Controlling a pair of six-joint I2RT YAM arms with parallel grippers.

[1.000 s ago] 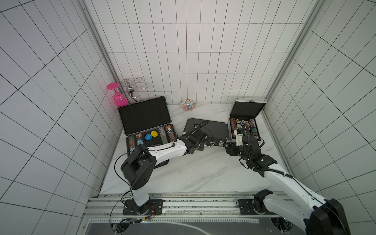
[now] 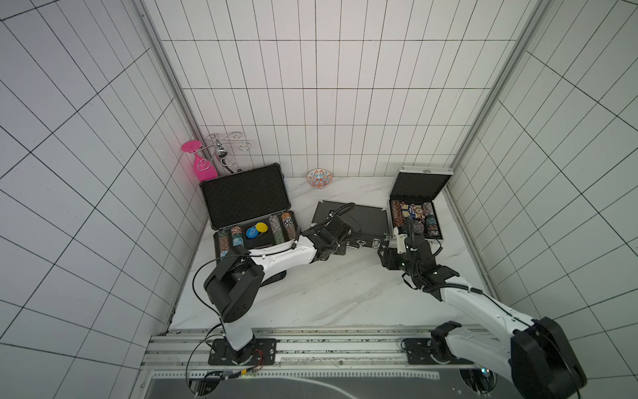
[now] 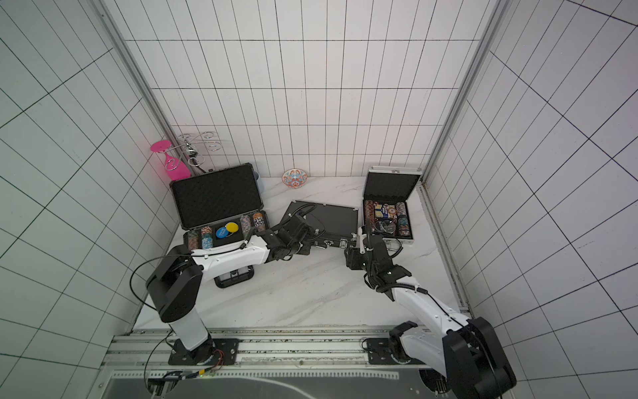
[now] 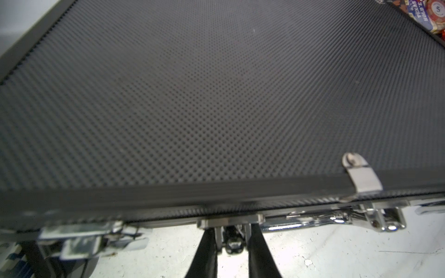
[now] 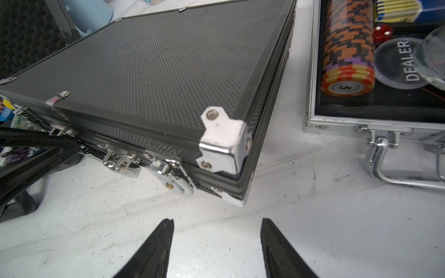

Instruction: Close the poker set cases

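Observation:
The middle case [image 2: 352,216] lies closed, its lid down, front latches toward me. In the left wrist view my left gripper is shut on a metal fitting at the middle case's front edge. My right gripper stands open below that case's right front corner, nothing between its fingers; the corner latch [image 5: 169,178] hangs near. The left case [image 2: 244,193] stands open with chips and yellow and blue round items. The right case [image 2: 418,183] stands open with chips, cards and a DEALER disc [image 5: 398,64].
A patterned bowl [image 2: 319,177] stands at the back wall. A pink object [image 2: 203,166] and metal rack stand at the back left. Bare marble [image 2: 332,292] lies in front of the middle case. Tiled walls enclose three sides.
My right arm has shifted slightly left, its gripper in front of the middle case's right end. The left arm and the cases show no visible change.

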